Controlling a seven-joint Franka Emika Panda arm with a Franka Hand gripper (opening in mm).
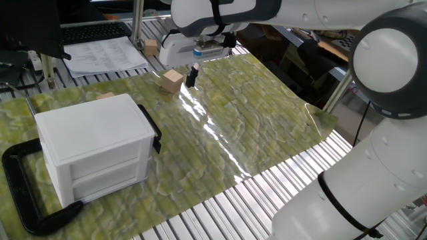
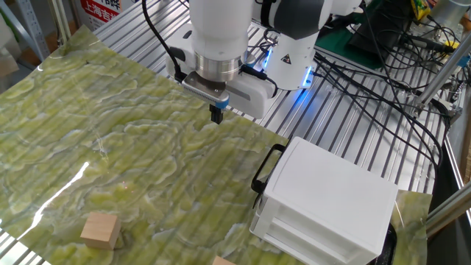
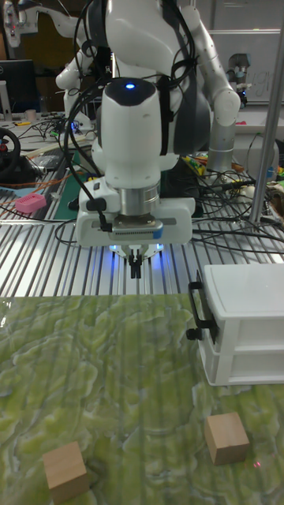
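My gripper hangs over the mat side nearest the robot base, its dark fingers close together and nothing visible between them. In the first exterior view the gripper appears just right of a wooden cube, but the other views show them well apart. That cube rests on the green mat. A second wooden cube lies on the mat near the white drawer unit; the unit mostly hides it in the first exterior view.
A black clamp stands beside the drawer unit, and a black handle juts from its side. Another wooden block sits off the mat near papers. Most of the green mat is clear.
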